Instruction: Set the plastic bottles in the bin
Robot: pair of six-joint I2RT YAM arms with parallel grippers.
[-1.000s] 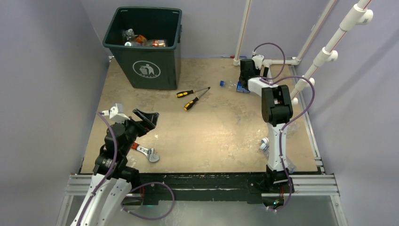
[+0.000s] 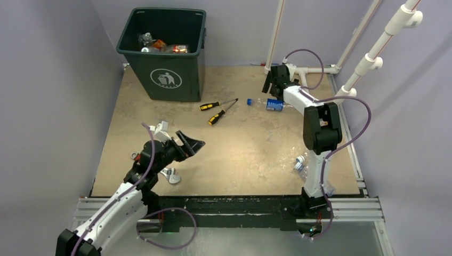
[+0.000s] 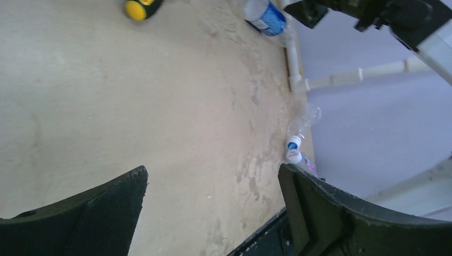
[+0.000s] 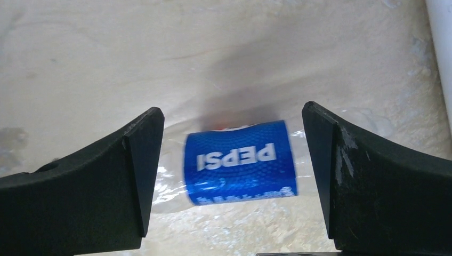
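Observation:
A Pepsi bottle with blue label lies on the table; my right gripper hangs open above it, the label between but below its fingers in the right wrist view. More clear bottles lie at the right front, partly hidden by the right arm. The dark green bin at the back left holds several bottles or cans. My left gripper is open over the bare left-middle table, nothing between its fingers.
Two screwdrivers lie in the middle back. An adjustable wrench lies near the left arm. White pipes frame the back and right. The middle front is clear.
My left gripper has moved right across the table.

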